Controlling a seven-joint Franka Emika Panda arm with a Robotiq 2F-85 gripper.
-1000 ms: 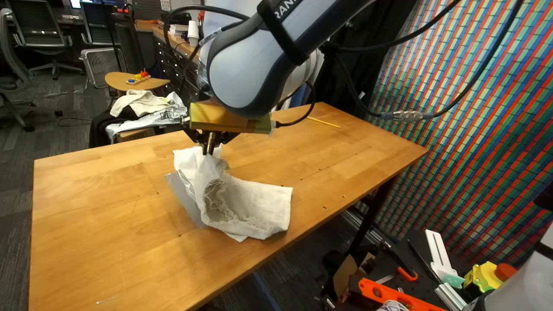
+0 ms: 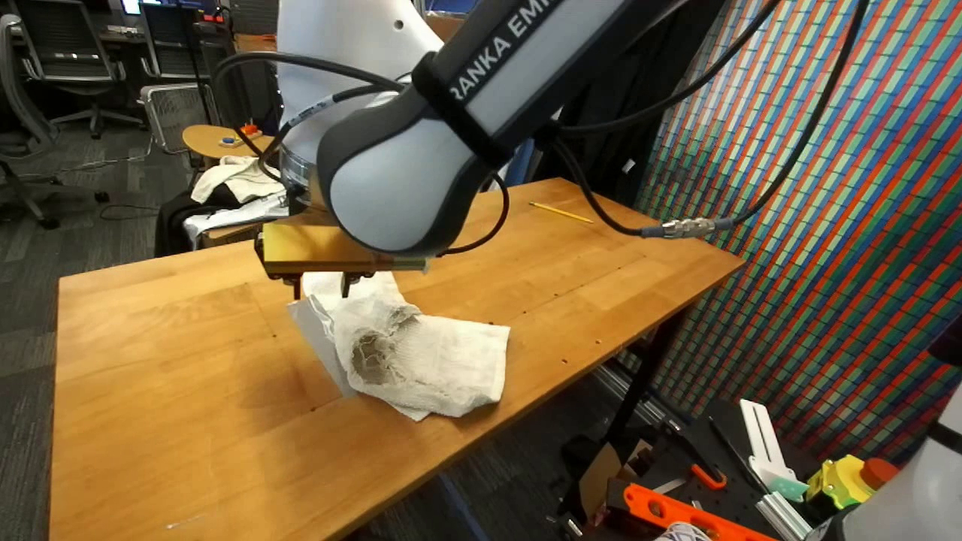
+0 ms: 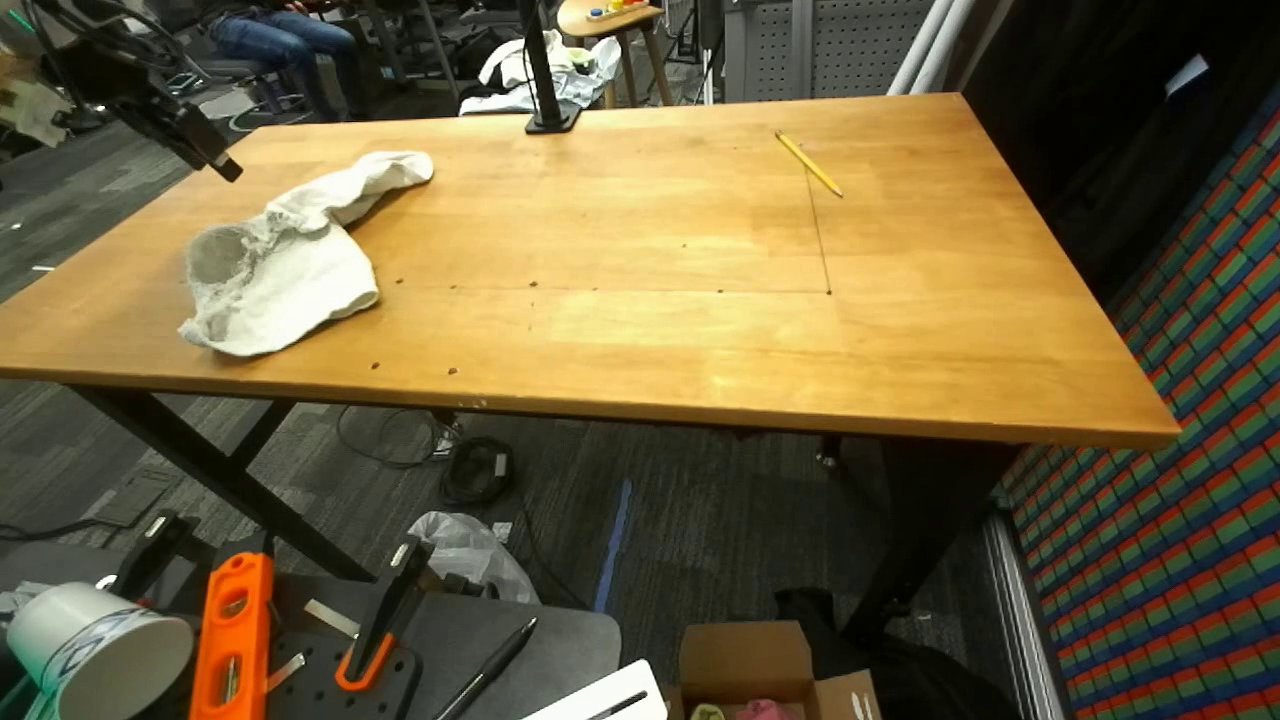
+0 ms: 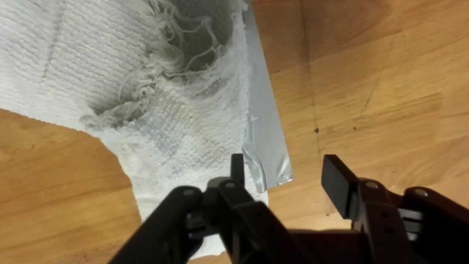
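A white knit cloth [image 2: 433, 361] lies crumpled on the wooden table, its frayed, dark hole [image 4: 200, 41] facing up. Beneath its edge sticks out a flat silver-grey strip [image 4: 266, 110], like tape or sheet. Over that edge hovers my gripper, with its fingers apart and nothing held between them. One finger [image 4: 237, 169] overlaps the cloth in the wrist view; the other is over bare wood beyond the strip. From the second exterior side, the cloth [image 3: 300, 282] sits at the table's left, near the gripper tip [image 3: 228, 168]; the strip is hidden there.
A yellow pencil [image 3: 810, 164] rests at the far right of the table [image 3: 672, 336], whose middle is clear. A black post base [image 3: 552, 120] stands at the back edge. The front edge runs close by the cloth.
A second ago the gripper was shut on a raised fold of the cloth. Now its fingers have parted, the fold has dropped, and the arm has shifted left and lower in exterior view 1.
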